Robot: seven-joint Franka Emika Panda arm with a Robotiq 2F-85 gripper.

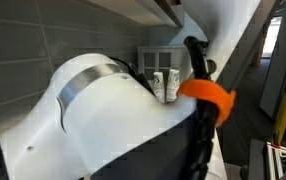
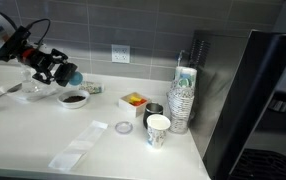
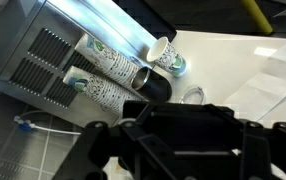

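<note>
At the left of exterior view 2, my gripper (image 2: 67, 74) is shut on a light-blue rounded object (image 2: 75, 78), whose exact kind is too small to make out. They are above a white bowl (image 2: 73, 99) with dark contents on the counter; whether the blue object is right over the bowl I cannot tell. The arm fills much of exterior view 1 and hides the bowl there. In the wrist view, dark gripper parts cover the bottom, and what lies between the fingers does not show.
Right of centre stand a white cup (image 2: 158, 131), a black cup (image 2: 152, 115) and tall cup stacks (image 2: 180, 103). A small box (image 2: 135, 104) of colourful items sits behind a clear ring-shaped piece (image 2: 124, 127). A white strip (image 2: 78, 145) lies in front. A dark cabinet (image 2: 258, 105) bounds the right.
</note>
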